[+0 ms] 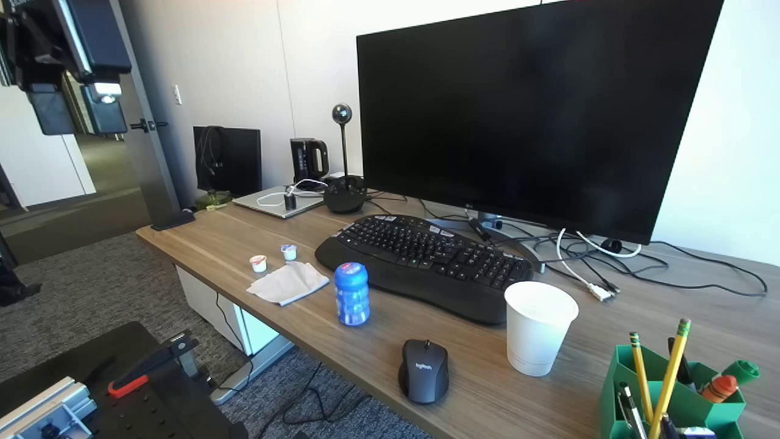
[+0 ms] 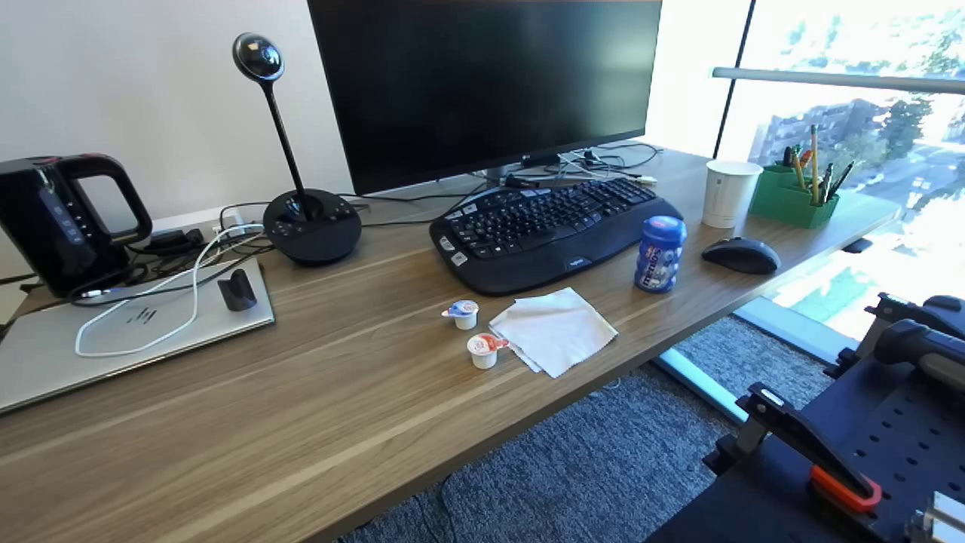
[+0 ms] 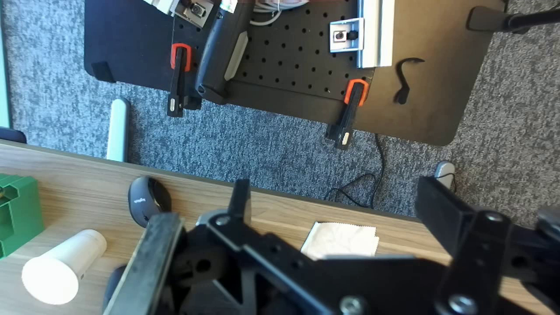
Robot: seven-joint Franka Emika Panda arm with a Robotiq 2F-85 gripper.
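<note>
My gripper (image 1: 79,123) hangs at the upper left of exterior view 1, well above the desk. Its two fingers stand wide apart in the wrist view, open, with nothing between them. On the desk are a blue bottle (image 2: 660,254), a folded white napkin (image 2: 553,331) and two small creamer cups, one with a blue-marked lid (image 2: 465,313) and one with a red-marked lid (image 2: 484,350). A white paper cup (image 1: 538,329) stands upright near a dark mouse (image 1: 424,371). Gripper parts cover much of the desk in the wrist view, where the bottle cannot be made out.
A black keyboard (image 1: 431,256) lies before the large monitor (image 1: 526,117). A green pen holder (image 2: 791,199) stands at one end; a laptop (image 2: 136,326), kettle (image 2: 63,217) and webcam stand (image 2: 312,226) occupy the other. Cables run behind the keyboard. Bare desk (image 2: 298,407) lies left of the creamers.
</note>
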